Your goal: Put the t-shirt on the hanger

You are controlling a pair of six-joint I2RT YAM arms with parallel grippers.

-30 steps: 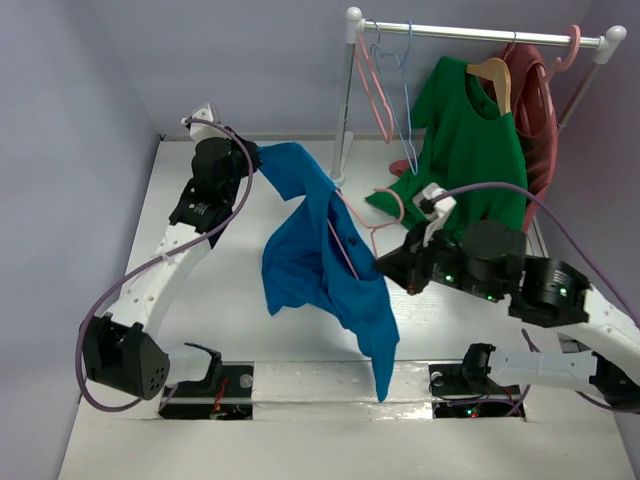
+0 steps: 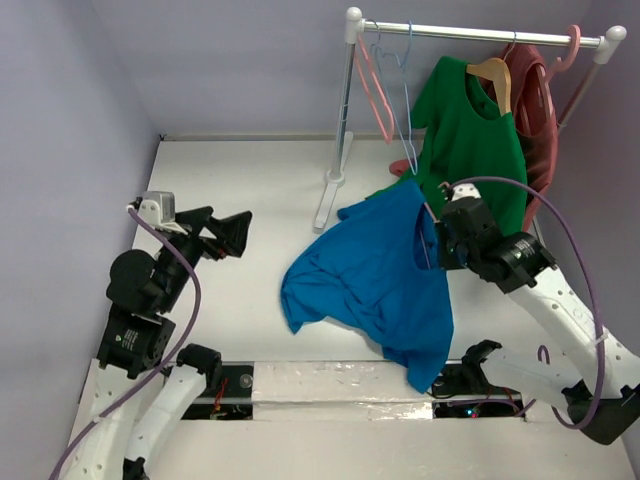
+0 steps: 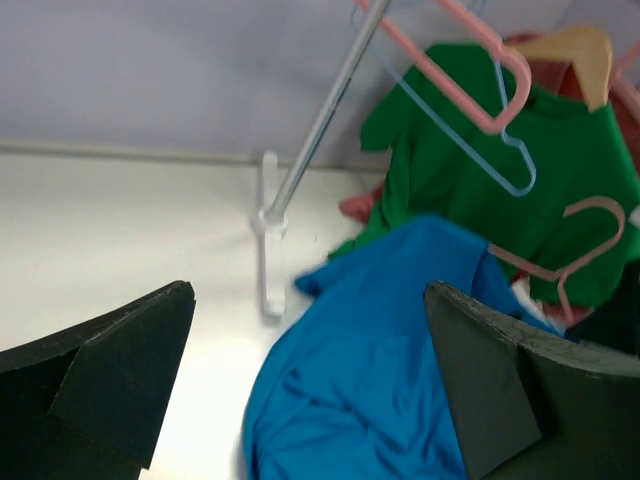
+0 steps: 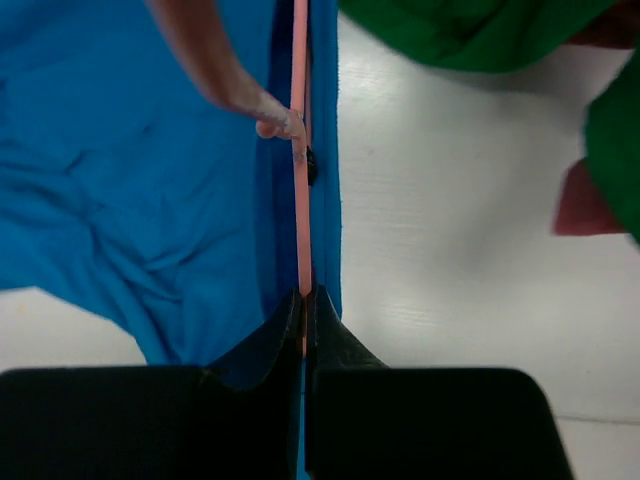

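The blue t-shirt is spread crumpled over the middle of the table, its neck opening towards the right. A pink hanger runs through that neck opening in the right wrist view; how far it reaches into the shoulders is hidden by cloth. My right gripper is shut on the pink hanger, beside the collar. My left gripper stands open at the left, well apart from the shirt, and nothing is between its fingers.
A rack with a white rail stands at the back. Empty pink and blue hangers, a green shirt and a red garment hang from it. The table's left part is bare.
My left gripper has let go of the shirt's sleeve and moved down from the back left. My right gripper has moved right with the hanger, and the shirt has shifted right too.
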